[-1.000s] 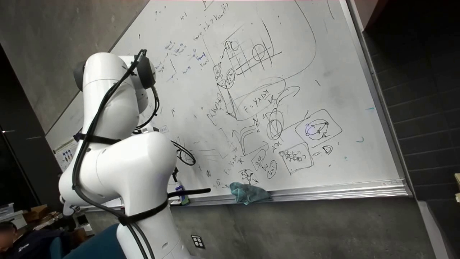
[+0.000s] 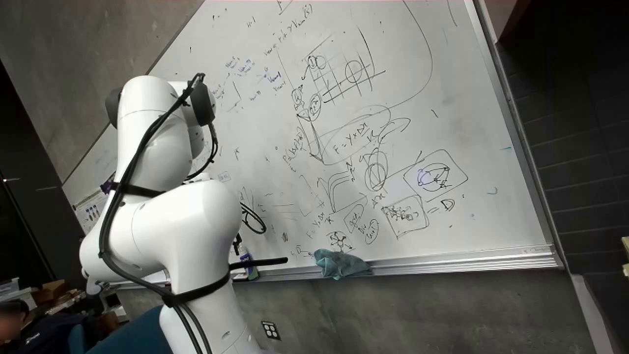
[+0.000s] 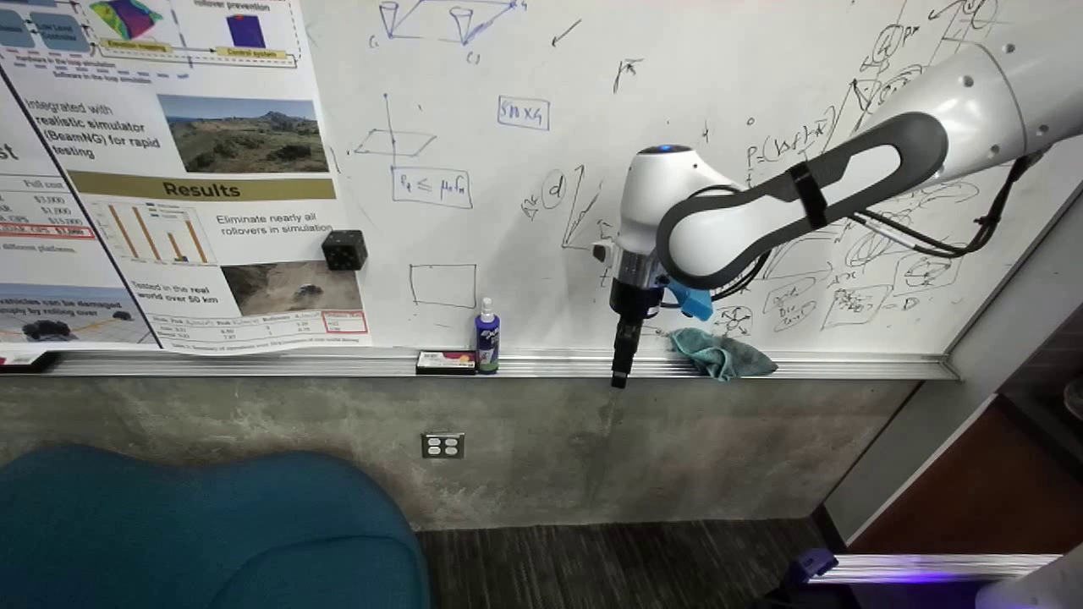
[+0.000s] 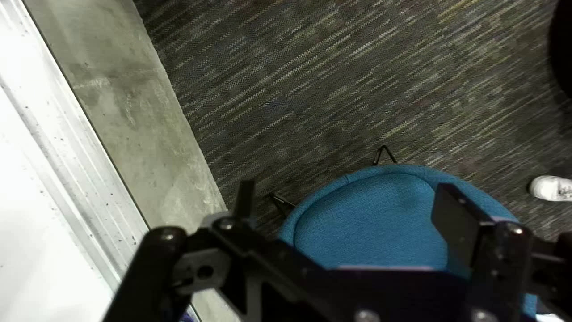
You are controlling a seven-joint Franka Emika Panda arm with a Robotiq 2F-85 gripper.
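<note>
My gripper (image 3: 620, 381) points down in front of the whiteboard tray, between the spray bottle and the cloth in exterior view 2. In the wrist view its fingers (image 4: 460, 217) stand wide apart, so the gripper is open, and only the chair and carpet far below show between them. A crumpled teal cloth (image 3: 722, 355) lies over the tray to the gripper's right, also seen as a cloth (image 2: 340, 263) in exterior view 1. To the left, a purple spray bottle (image 3: 487, 340) stands upright beside an eraser box (image 3: 444, 362). The arm mostly hides the gripper in exterior view 1.
The whiteboard (image 2: 471, 106), covered in marker drawings, rises behind the arm. Its metal tray (image 3: 254, 367) runs along the bottom edge. A blue chair (image 3: 203, 528) stands below at left. A black cube (image 3: 345, 249) sits against the poster.
In exterior view 1 the upper arm has shifted slightly right and down. The cable loop near the wrist has moved a little. The cloth and bottle have stayed in place.
</note>
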